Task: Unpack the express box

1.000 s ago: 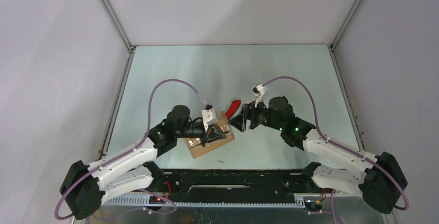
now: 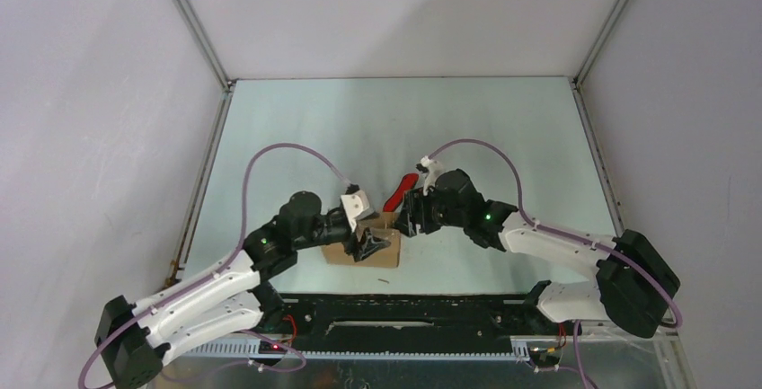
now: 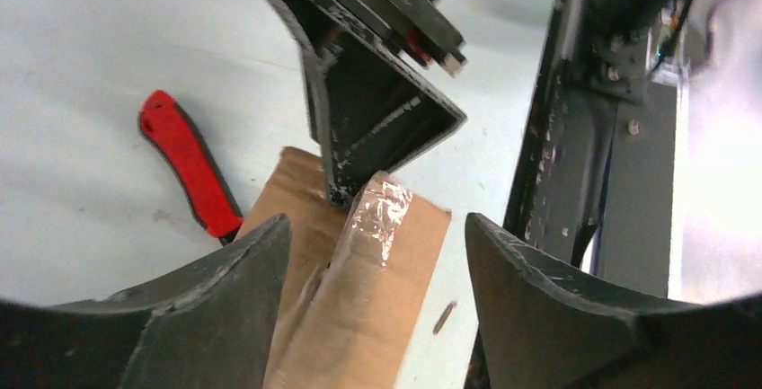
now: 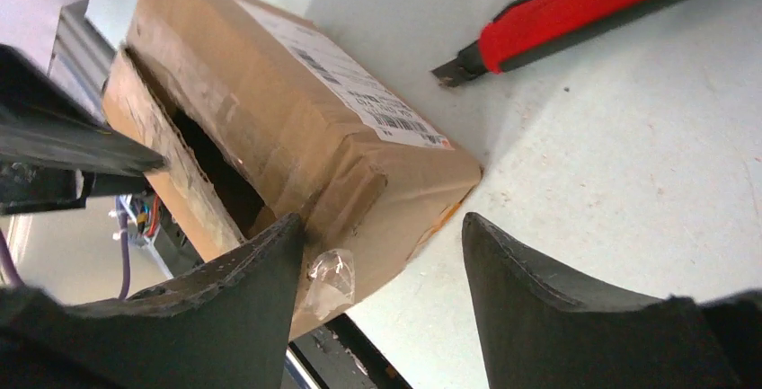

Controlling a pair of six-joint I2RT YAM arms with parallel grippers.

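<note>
The brown cardboard box (image 2: 385, 256) lies at the front middle of the table, partly covered by both grippers in the top view. Along its top runs a dark gap (image 4: 218, 172) beside a flap with shiny tape (image 3: 382, 214). My left gripper (image 2: 376, 230) is over the box, open, its fingers (image 3: 256, 259) wide apart with nothing gripped. At the box's right end is my right gripper, its fingers apart; one finger (image 4: 277, 259) overlaps the taped edge in the right wrist view. Whether that finger touches inside or outside, I cannot tell.
Close behind the box lies a red and black box cutter (image 2: 401, 191). A white barcode label (image 4: 350, 83) is on the box's side. A small brown scrap (image 3: 444, 317) rests in front. The back and right of the table are clear.
My right gripper has come left to the box's end. The left gripper has opened and shifted slightly left. The box has turned, so its front edge now runs nearly level.
</note>
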